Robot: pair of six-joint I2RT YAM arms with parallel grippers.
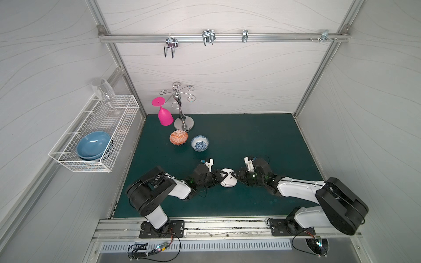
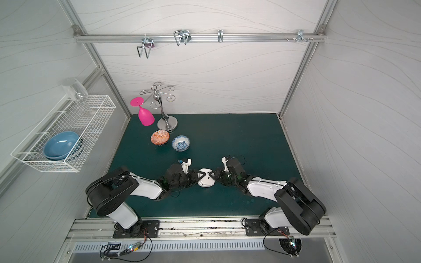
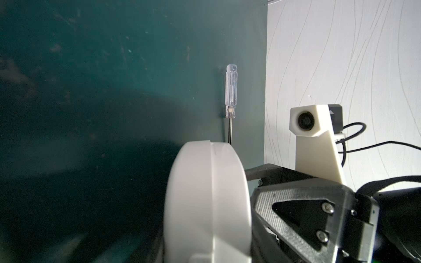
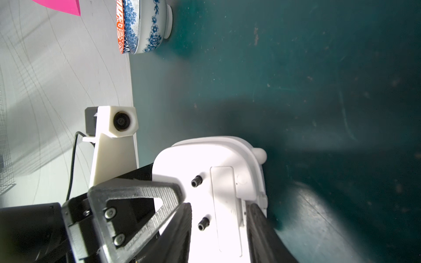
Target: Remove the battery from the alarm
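Observation:
A rounded white alarm (image 1: 228, 182) is held over the front middle of the table, on edge in the left wrist view. My left gripper (image 1: 224, 174) is shut on it from the left; the alarm's body hides most of those fingers in the left wrist view. From the right, my right gripper reaches the alarm's back. Its fingertips (image 4: 255, 219) show apart, either side of a rectangular panel (image 4: 223, 192); whether they pinch anything is hard to see. Two short black pegs (image 4: 197, 181) stick out beside the panel. No loose battery shows.
A clear-handled screwdriver (image 3: 231, 89) lies on the table. Farther back are a blue-and-white bowl (image 1: 200, 143), an orange bowl (image 1: 178, 137), a pink goblet (image 1: 165, 116) and a metal stand (image 1: 183, 123). The right part of the table (image 1: 272, 135) is free.

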